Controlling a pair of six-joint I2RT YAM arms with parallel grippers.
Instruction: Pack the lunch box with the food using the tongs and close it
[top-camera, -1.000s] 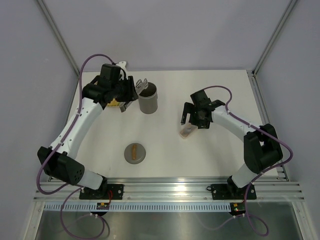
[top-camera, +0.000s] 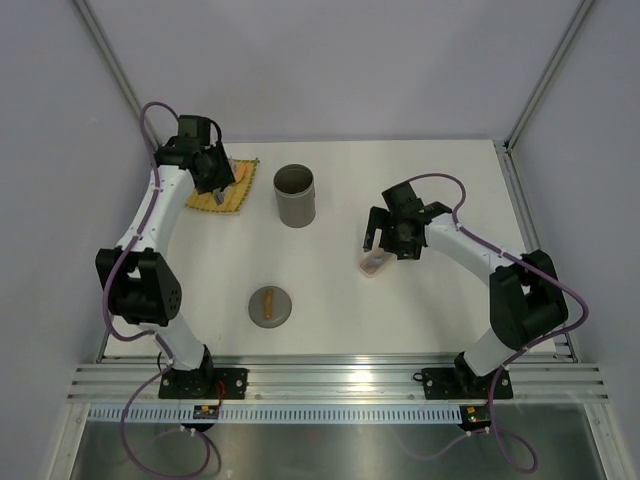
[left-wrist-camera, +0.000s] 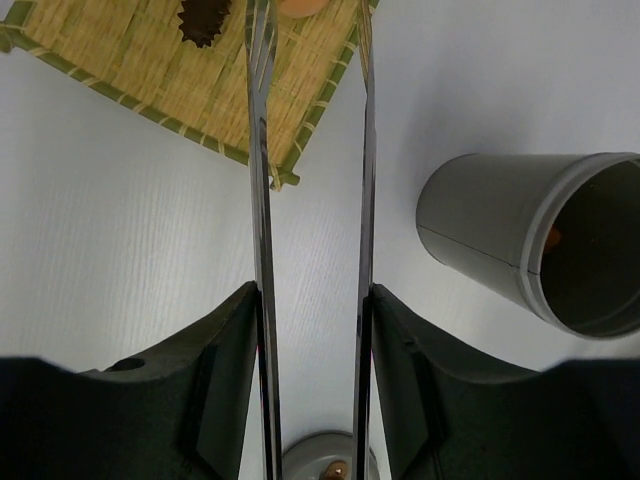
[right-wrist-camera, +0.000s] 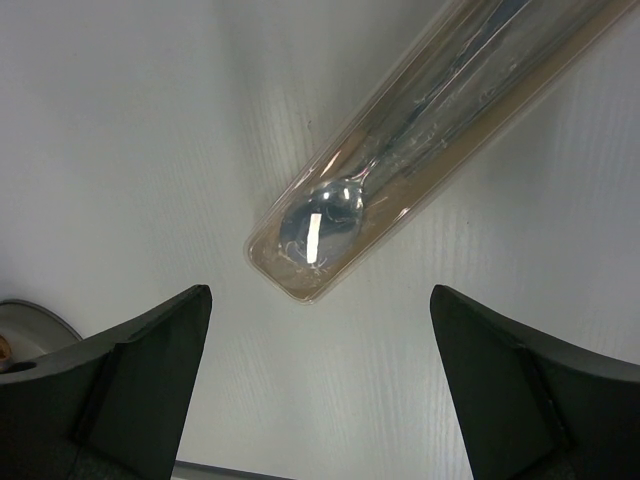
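Observation:
My left gripper (top-camera: 220, 188) holds long metal tongs (left-wrist-camera: 262, 200) over the yellow bamboo mat (left-wrist-camera: 120, 70) at the back left; the tongs' arms stand apart, with a dark jagged piece (left-wrist-camera: 205, 20) and a peach-coloured piece (left-wrist-camera: 300, 5) on the mat beyond their tips. A grey cylinder (top-camera: 296, 205) stands right of the mat, something orange inside. A round grey lid (top-camera: 279, 308) with a brown handle lies at front centre-left. My right gripper is open above a clear case (right-wrist-camera: 480, 100) holding a spoon (right-wrist-camera: 322, 222).
The white table (top-camera: 340, 315) is clear in the middle and at the back right. Metal rails (top-camera: 330, 362) run along the front edge.
My left gripper with the tongs has moved left and back from near the cylinder to over the mat. The right arm has barely moved.

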